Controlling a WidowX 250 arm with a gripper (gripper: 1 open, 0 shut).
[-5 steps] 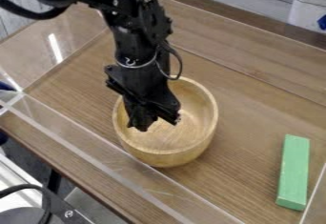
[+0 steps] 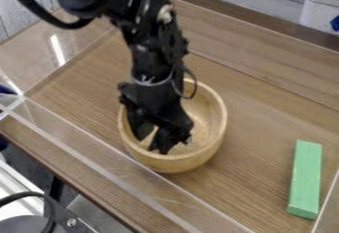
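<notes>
A round wooden bowl (image 2: 201, 148) sits on the wooden table. The black gripper (image 2: 165, 134) reaches down from the top into the bowl, its lower end low inside near the left and middle of it. Whether its fingers hold anything or how far apart they are is hard to tell against the dark body.
A green block (image 2: 303, 177) lies on the table (image 2: 265, 88) to the right. A white container (image 2: 319, 14) stands at the back right corner. The table behind and left of the bowl is clear. Cables and a grey metal fixture show at the lower left edge.
The gripper has moved downward, from above the bowl's opening to deeper inside it. The bowl and green block look the same.
</notes>
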